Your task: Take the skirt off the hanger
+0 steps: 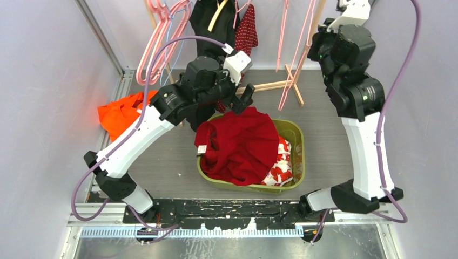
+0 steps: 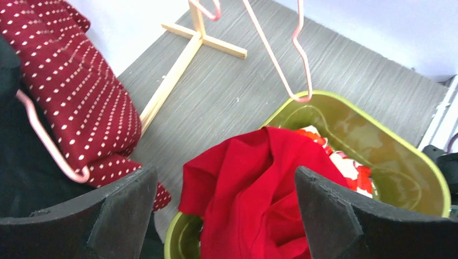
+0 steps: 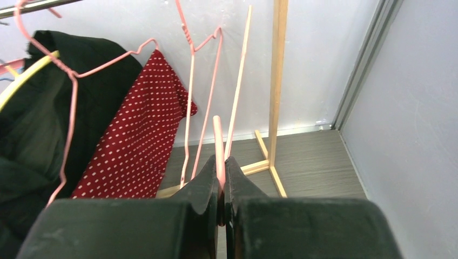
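A red polka-dot cloth [image 1: 246, 29] [image 3: 135, 140] hangs on a pink hanger beside black garments [image 1: 208, 21] at the back. My left gripper [image 1: 240, 100] stands open above the green bin [image 1: 291, 129]; its view shows the dotted cloth [image 2: 92, 108] at left, nothing between its fingers. My right gripper [image 1: 318, 40], at the upper right, is shut on a pink hanger [image 3: 219, 135], which has no garment visible on it.
Red cloth [image 1: 237, 145] and a red-white cloth fill the bin. Pink hangers [image 1: 154, 43] hang at upper left. An orange cloth [image 1: 116, 113] lies at left. A wooden rack foot [image 1: 264, 86] stands behind the bin.
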